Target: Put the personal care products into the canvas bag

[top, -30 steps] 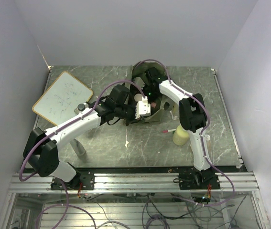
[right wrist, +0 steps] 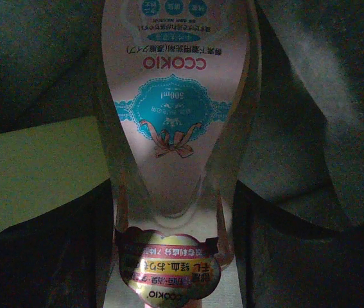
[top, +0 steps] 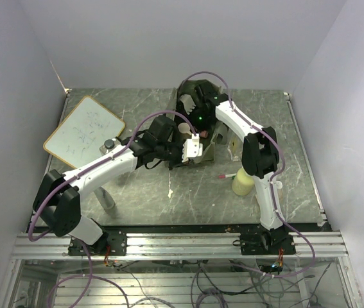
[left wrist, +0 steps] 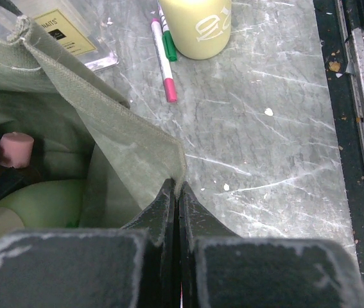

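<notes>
The olive canvas bag (top: 208, 154) stands open at the back centre. My left gripper is shut on the edge of the bag's fabric (left wrist: 130, 154). My right gripper is down inside the bag, its fingers around the neck of a clear bottle with a pink label (right wrist: 169, 115); whether they grip it is unclear. A pale green item (right wrist: 34, 167) lies beside the bottle. Inside the bag in the left wrist view are a pink cap (left wrist: 15, 151) and a green item (left wrist: 47, 202).
A cream cylinder (left wrist: 194, 25) and markers (left wrist: 164, 64) are on the table right of the bag, near a clear labelled container (left wrist: 72, 38). A white board (top: 82, 131) lies at the left. The front middle of the table is mostly clear.
My right gripper has shifted slightly toward the back within the bag. The left arm has barely moved.
</notes>
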